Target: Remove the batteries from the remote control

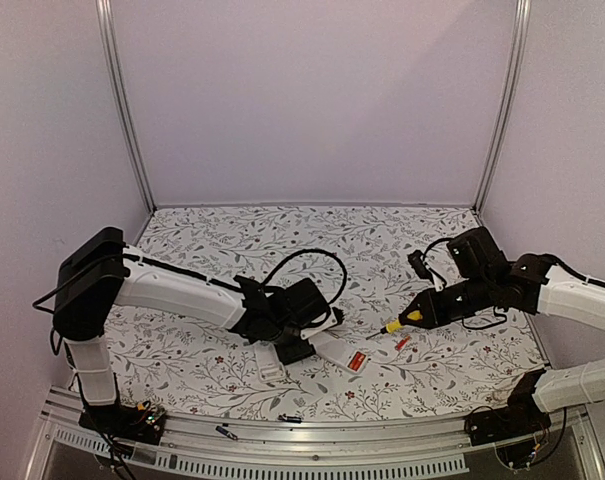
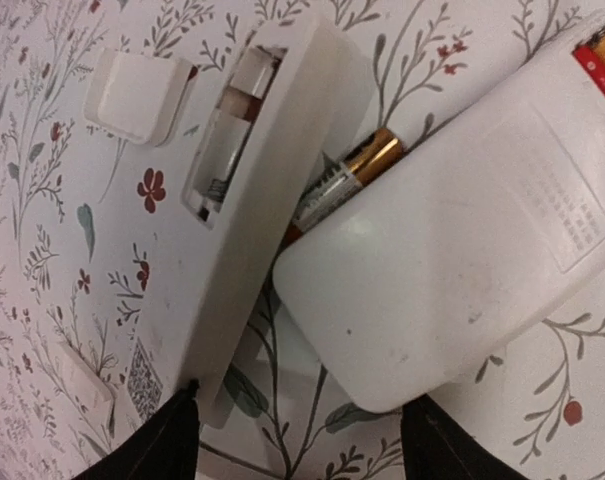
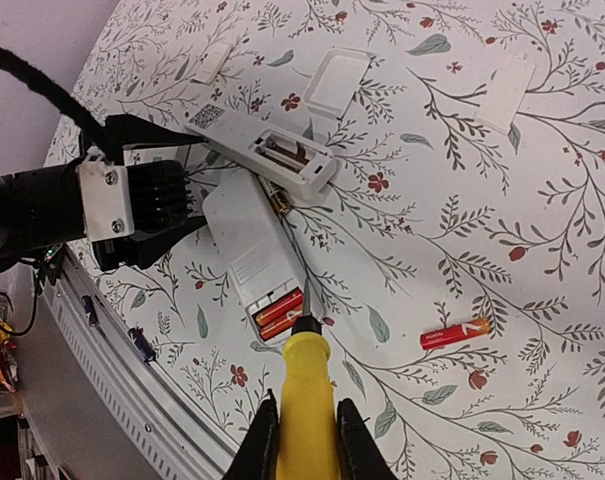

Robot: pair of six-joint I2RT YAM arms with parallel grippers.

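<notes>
A white remote (image 3: 257,240) holds red batteries (image 3: 279,315) in the open bay at one end. Beside it, a narrower white remote (image 3: 244,138) has a silver battery (image 2: 227,145) in its slot. One loose gold-and-silver battery (image 2: 348,182) lies between the two remotes. Farther right on the table is a loose red battery (image 3: 455,334). Just over the near ends of the remotes, my left gripper is open, its fingers apart. My right gripper is shut on a yellow-handled screwdriver (image 3: 309,390), whose thin shaft reaches over the red-battery remote's edge.
Three white covers lie on the table, two (image 3: 337,82) near the narrow remote and another (image 3: 506,92) farther off. Small dark items (image 1: 226,432) rest along the front rail. Behind the arms the patterned tabletop (image 1: 312,235) is clear.
</notes>
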